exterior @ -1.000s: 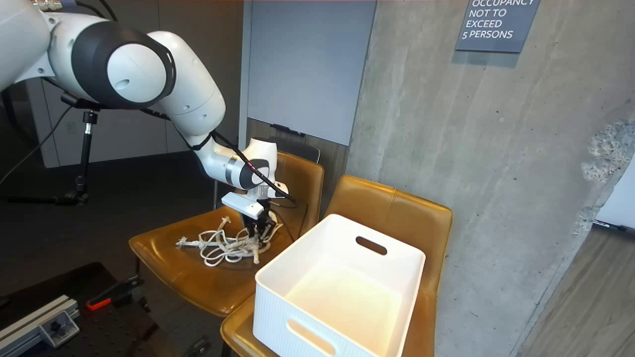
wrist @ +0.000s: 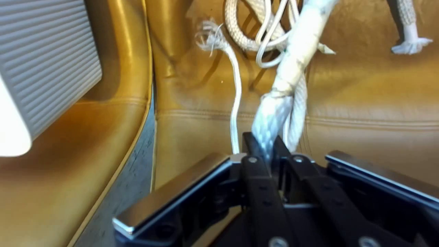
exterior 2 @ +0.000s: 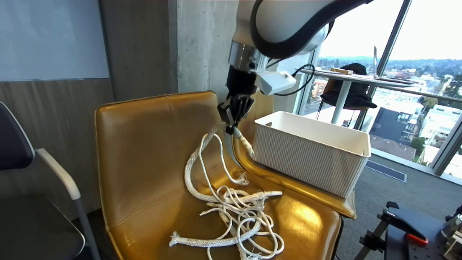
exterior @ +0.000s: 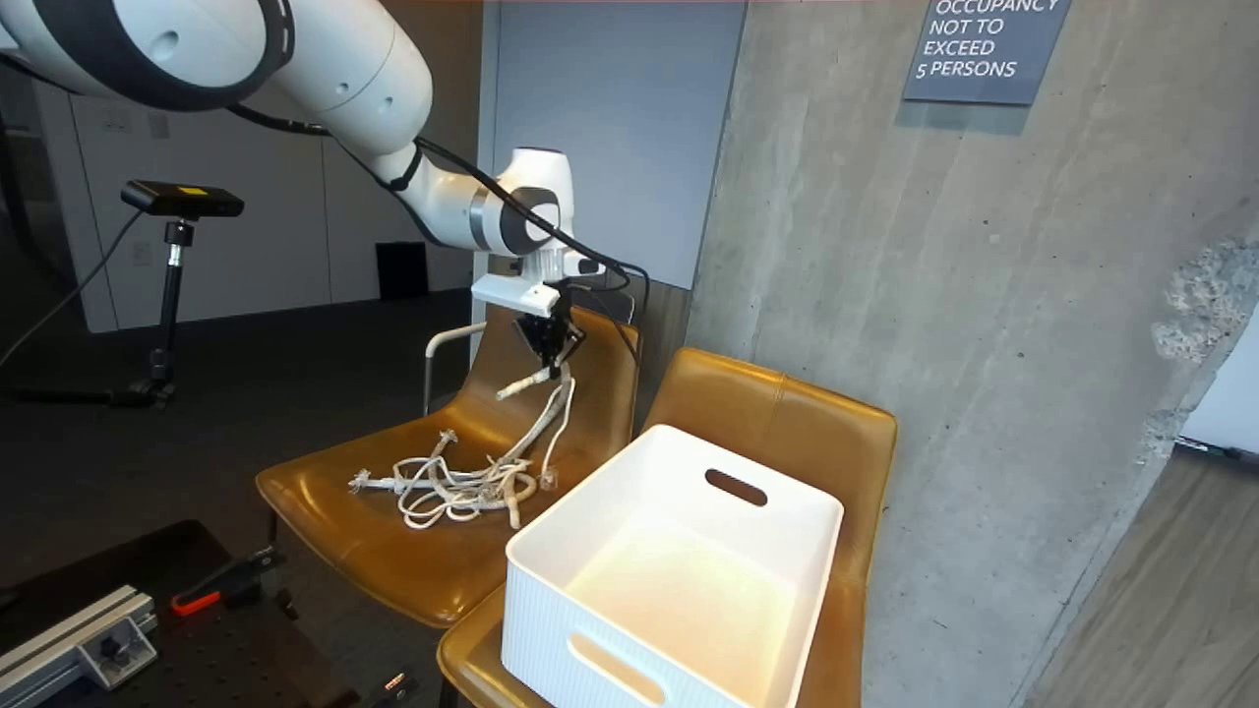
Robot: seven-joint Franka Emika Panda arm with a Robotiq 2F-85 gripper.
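Observation:
My gripper is shut on white rope, a thick braided piece with a wrapped end that sticks out past the fingers. A thinner cord with a frayed tip hangs beside it in the wrist view. From the gripper, held above the left tan chair, the thick rope curves down to a tangle of ropes and cords on the seat. Whether the thin cord is also pinched between the fingers, I cannot tell. The white bin looks empty.
The bin rests on the right tan chair, beside the rope chair, with a gap between the chairs. Behind them rises a concrete wall. A dark table with clamps stands at the lower left of the first exterior view.
My gripper has risen from the tangle on the seat and moved slightly right in the first exterior view, lifting part of the rope. The bin has stayed in place.

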